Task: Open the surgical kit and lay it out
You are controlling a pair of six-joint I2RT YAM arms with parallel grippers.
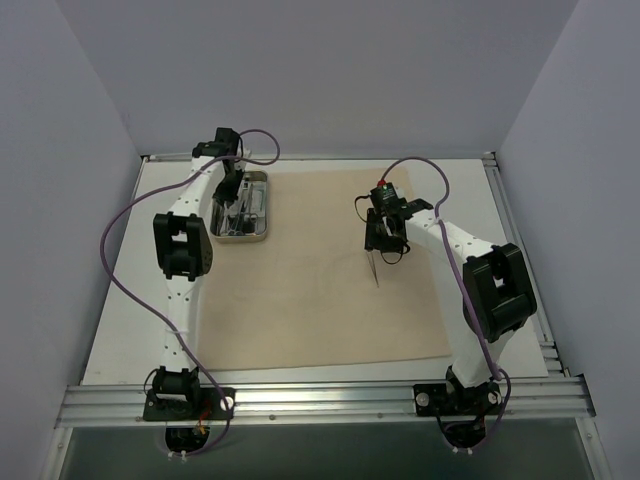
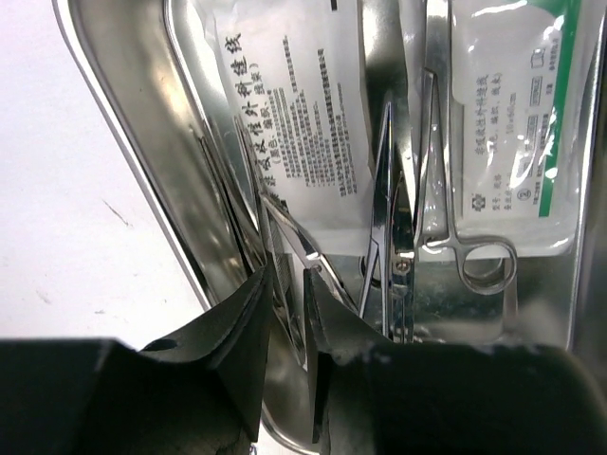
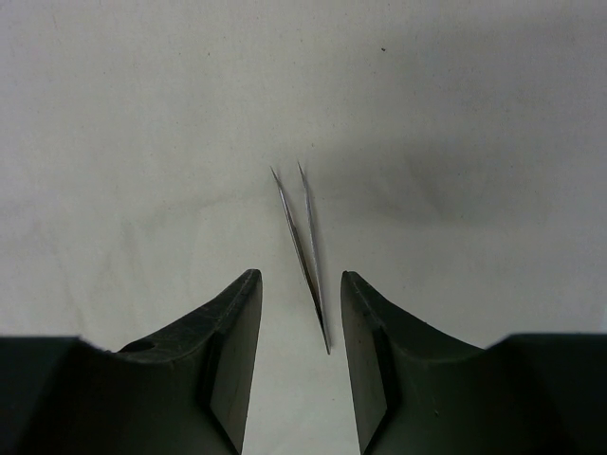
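Note:
The metal kit tray (image 1: 250,232) at the upper left of the cloth holds scissors (image 2: 400,265), clamps (image 2: 477,245), tweezers and two white printed packets (image 2: 294,114). My left gripper is over the tray's left part, its fingertips close together at the slim instruments there; whether anything is between them is unclear. A pair of tweezers (image 3: 313,265) lies alone on the right of the cloth, tips pointing away. My right gripper hovers just above its near end, fingers apart with nothing held.
The beige cloth (image 1: 310,290) is mostly bare between the arms. White table shows around it, with grey walls at the back and both sides.

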